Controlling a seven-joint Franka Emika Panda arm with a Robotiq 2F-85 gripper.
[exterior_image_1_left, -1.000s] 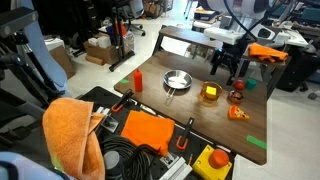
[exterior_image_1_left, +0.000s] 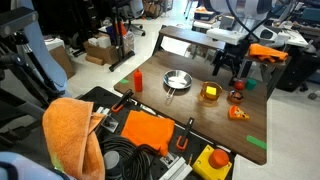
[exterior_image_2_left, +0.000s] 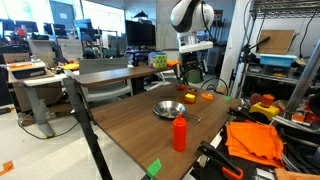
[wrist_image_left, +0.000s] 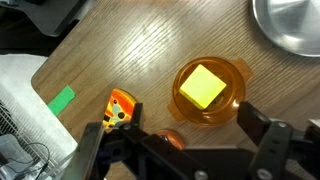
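My gripper stands open above the table, its two dark fingers wide apart at the lower edge of the wrist view with nothing held. In that view a brown translucent bowl (wrist_image_left: 234, 104) lies just ahead of the fingers, with a yellow block (wrist_image_left: 202, 87) inside it. To its left rests a pizza-slice-shaped item (wrist_image_left: 120, 107), orange and red. Something round and red (wrist_image_left: 171, 139) shows partly between the fingers. At the upper right is a metal pan (wrist_image_left: 292, 22), cut by the frame edge.
A red bottle (exterior_image_1_left: 138, 80) stands at the table's left end, beyond the pan (exterior_image_1_left: 177, 79). A green patch (exterior_image_1_left: 256, 142) marks the near right corner. Bare wood (exterior_image_1_left: 150, 98) lies between bottle and pan. Clamps (exterior_image_1_left: 185, 133) grip the front edge.
The arm's upper part has shifted very slightly in exterior view 1. The objects on the table stay where they were.
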